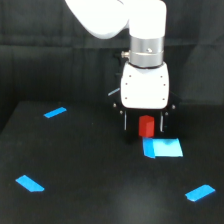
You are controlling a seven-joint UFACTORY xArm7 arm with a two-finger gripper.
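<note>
The white arm (144, 75) hangs at the upper middle, its black gripper (146, 124) low around a small red block (146, 126). The fingers stand either side of the block; whether they press on it is hard to tell. Just below the block lie pieces of light blue tape (168, 148) on the black table.
Blue tape strips mark the table at the back left (55, 112), front left (29, 184) and front right (200, 193). The rest of the dark table (100, 180) looks clear.
</note>
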